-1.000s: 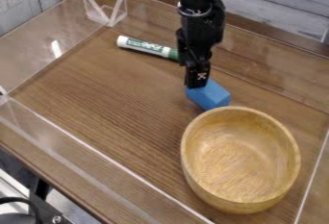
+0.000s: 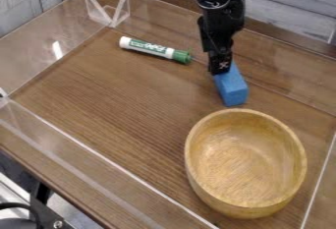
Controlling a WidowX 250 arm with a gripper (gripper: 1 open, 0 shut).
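The black gripper [image 2: 219, 64] hangs over the wooden table at the upper middle, at the far end of a blue block [image 2: 231, 87] that lies below it; whether its fingers touch or grip the block I cannot tell. A green and white tube [image 2: 156, 49] lies to the left of the gripper. A large wooden bowl [image 2: 247, 162] sits at the lower right.
The wooden table [image 2: 105, 105] is clear on the left and in the middle. Transparent walls edge the table at the left, and dark cables show at the lower left corner.
The gripper has moved back, away from the camera. The blue block has shifted to the right and back and turned more lengthwise.
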